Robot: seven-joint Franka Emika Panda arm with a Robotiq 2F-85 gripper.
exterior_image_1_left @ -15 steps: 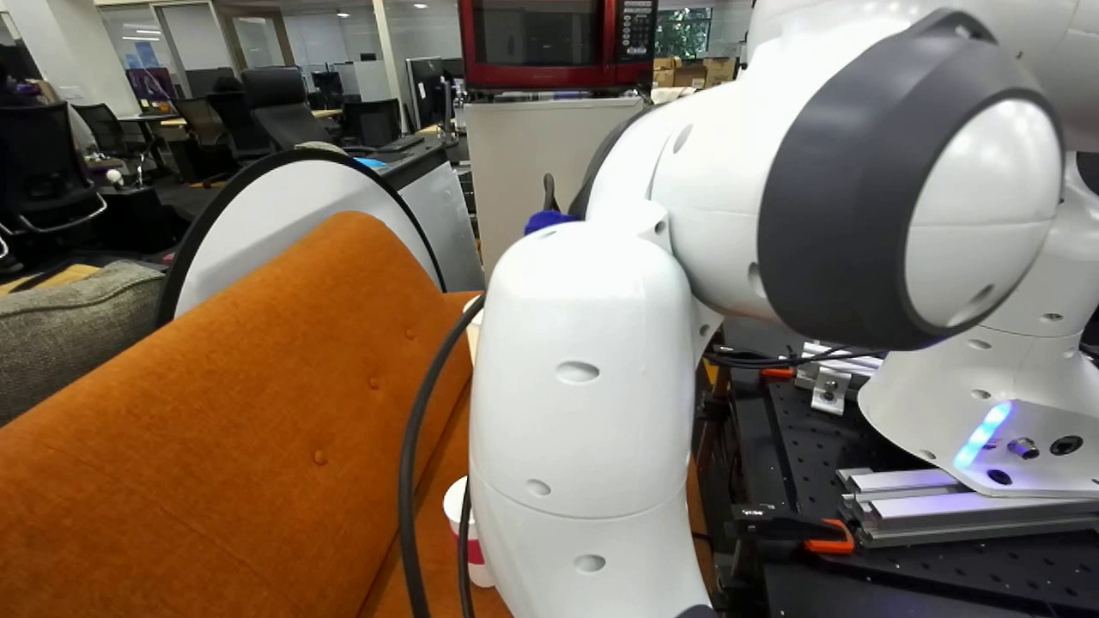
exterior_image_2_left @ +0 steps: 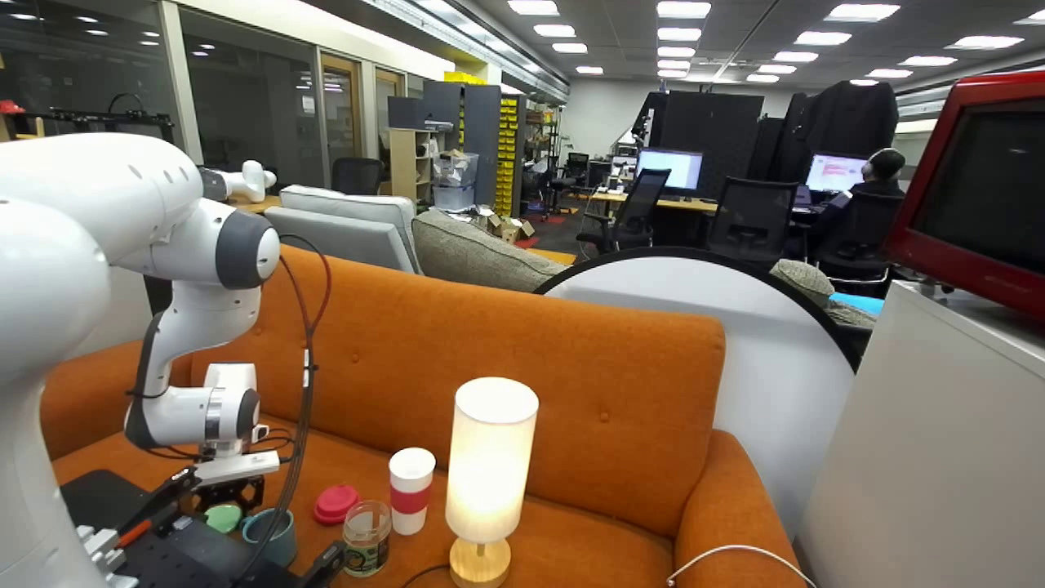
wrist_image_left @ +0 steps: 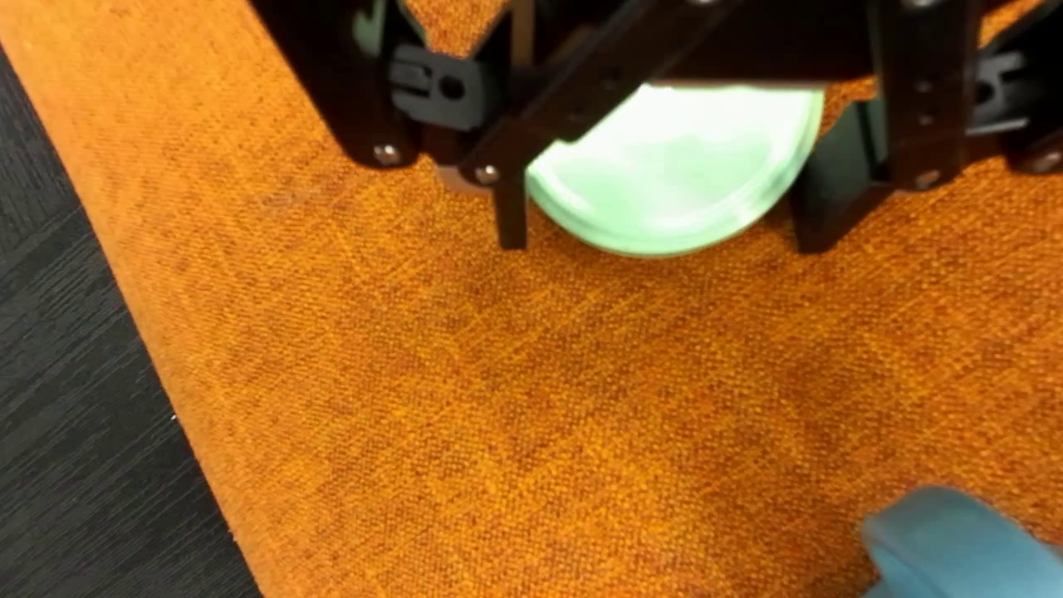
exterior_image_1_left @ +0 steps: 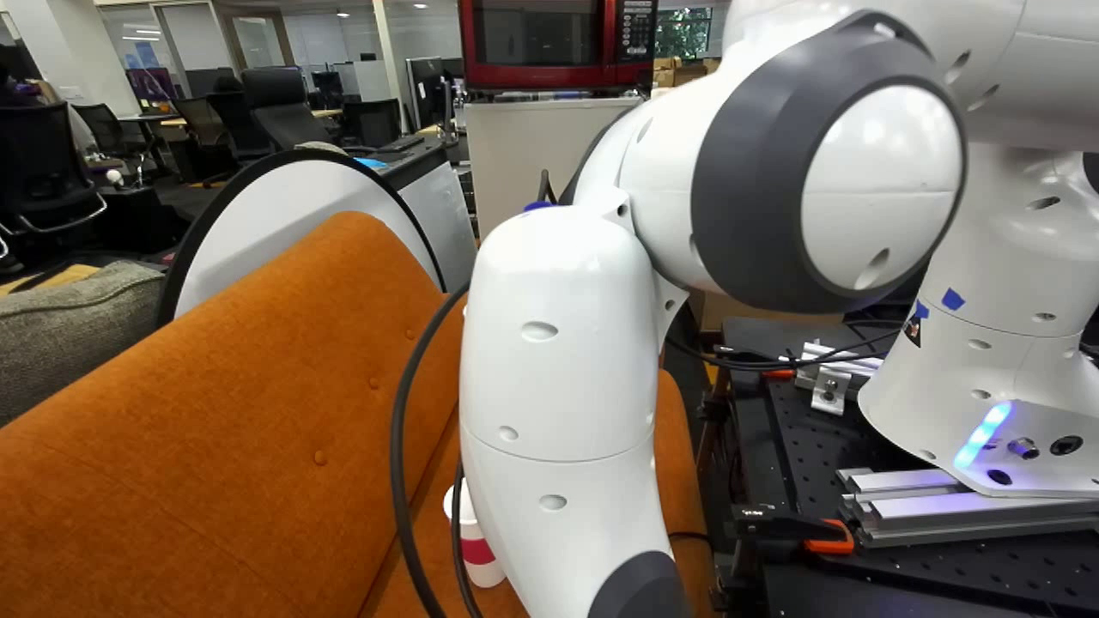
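Note:
A pale green round lid or shallow dish [wrist_image_left: 678, 189] lies on the orange seat. In the wrist view my gripper has a finger on either side of it, the left finger [wrist_image_left: 511, 214] close to its rim and the right finger [wrist_image_left: 837, 189] near the opposite edge. The fingers are part open, and whether either finger touches the rim I cannot tell. The gripper's body hides the upper half of the green piece. From the side, the green piece [exterior_image_2_left: 224, 516] shows just below the gripper, left of a blue-grey mug [exterior_image_2_left: 271, 537].
The mug's edge [wrist_image_left: 957, 543] enters the wrist view at lower right. Farther right stand a red lid [exterior_image_2_left: 335, 503], a glass jar [exterior_image_2_left: 366, 537], a paper cup [exterior_image_2_left: 411, 490] and a lit lamp [exterior_image_2_left: 491, 461]. The orange sofa's back [exterior_image_2_left: 549, 343] rises behind them.
In exterior view 1 the arm has shifted left and away from the camera, its elbow now smaller. More of the white-and-red cup and the robot's base shows.

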